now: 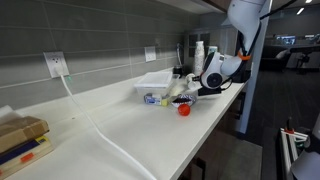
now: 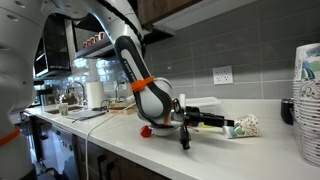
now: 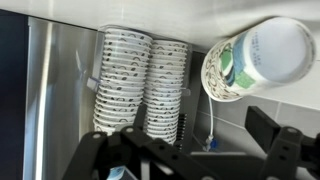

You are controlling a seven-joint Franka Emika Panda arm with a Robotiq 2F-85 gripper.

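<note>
My gripper is open, its two dark fingers well apart with nothing held between them. In the wrist view a white patterned paper cup [image 3: 268,56] lies on its side beyond the right finger. Exterior view 2 shows that patterned cup [image 2: 243,126] on the counter, just past the fingers of my gripper [image 2: 226,114]. A tall stack of nested paper cups [image 3: 140,85] fills the left part of the wrist view; cup stacks [image 2: 308,85] also stand at the right edge of exterior view 2.
A red ball [image 1: 184,110] rests near the counter's front edge, and a white bin [image 1: 154,83] stands by the back wall. Boxes [image 1: 22,138] occupy the near left corner. Most of the white counter [image 1: 125,130] is clear; a white cable crosses it.
</note>
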